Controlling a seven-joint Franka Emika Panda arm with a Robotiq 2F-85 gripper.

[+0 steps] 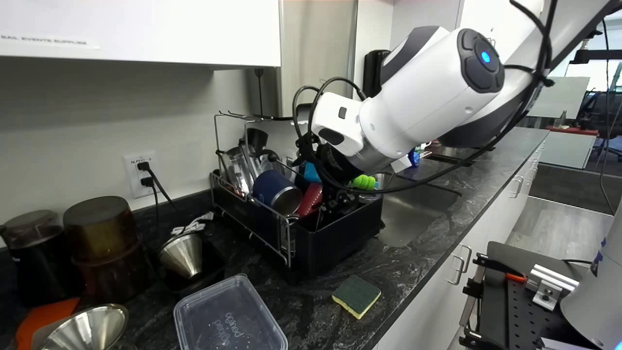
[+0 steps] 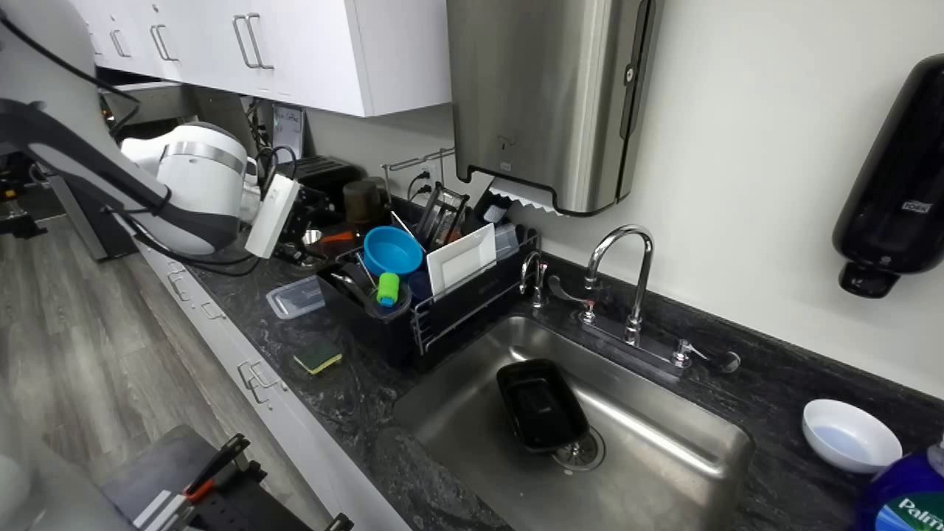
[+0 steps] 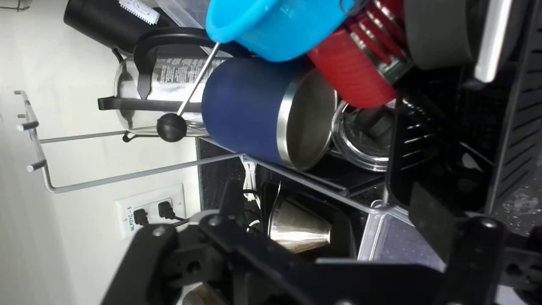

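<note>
My gripper stands open in the wrist view, with its dark fingers [image 3: 430, 219] well apart and nothing held between them. Beyond them, in the black dish rack [image 1: 250, 218], lies a navy mug [image 3: 244, 109] on its side, its steel-rimmed mouth towards the red cup [image 3: 350, 71]. A light-blue bowl [image 2: 391, 251] sits on top of the rack's load, with a green item [image 2: 387, 289] beside it. Exterior view 1 has the gripper over the rack's near right part, hiding most of the blue bowl. Whether it touches any dish cannot be told.
A green-and-yellow sponge [image 1: 356, 296] and a clear plastic lid [image 1: 230, 318] lie on the counter before the rack. Metal funnels [image 1: 181, 255] stand at the left. The sink [image 2: 672, 478] holds a black tray [image 2: 541, 405]. Wire rails [image 3: 137, 175] rise from the rack's edge.
</note>
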